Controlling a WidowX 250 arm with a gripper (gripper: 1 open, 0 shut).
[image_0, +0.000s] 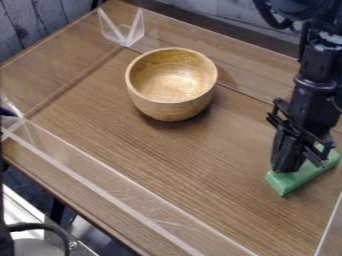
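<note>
The black gripper (283, 160) reaches down at the right side of the table, its fingertips over a green rectangular block (299, 178) lying on the wood. The fingers look shut; the gripper partly covers the block, and whether anything is between the fingertips cannot be seen clearly.
A round wooden bowl (171, 84) stands at the upper middle of the wooden table (154, 180). A small clear plastic piece (122, 28) is at the back left. Clear strips run along the left and right edges. The middle and lower left of the table are free.
</note>
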